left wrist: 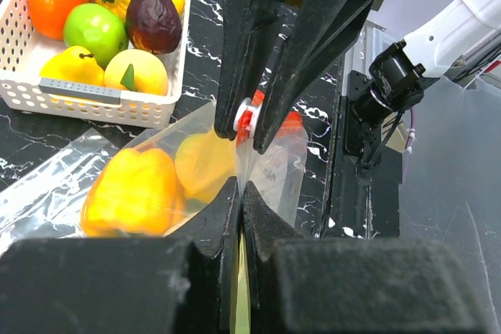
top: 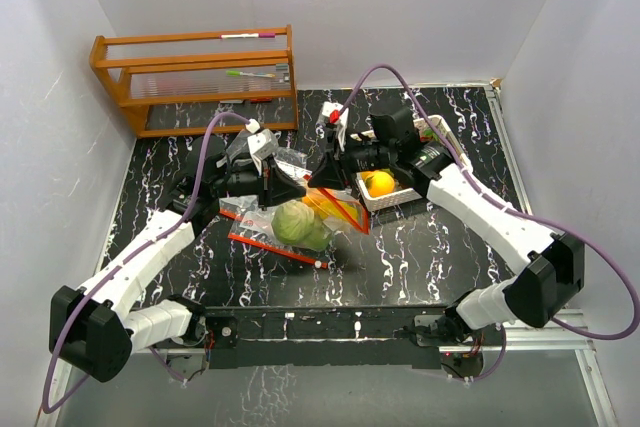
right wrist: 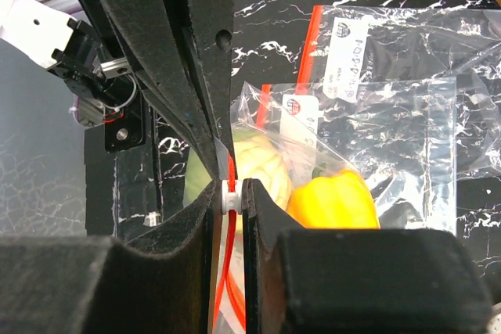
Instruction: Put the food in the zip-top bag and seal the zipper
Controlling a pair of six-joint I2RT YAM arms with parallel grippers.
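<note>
A filled zip top bag with red zipper stands upright at the middle, holding a yellow pepper [left wrist: 129, 193] and a pale green cabbage [top: 295, 220]. My left gripper is shut at the bag's top edge; clear plastic runs into its fingertips. My right gripper is shut on the white zipper slider [right wrist: 231, 199] on the red track, close beside the left one. In the left wrist view its tips show around the slider.
A white basket of fruit and vegetables stands behind at the right. More empty bags [right wrist: 399, 131] lie flat beneath and behind. A wooden rack [top: 190, 62] is at the back left.
</note>
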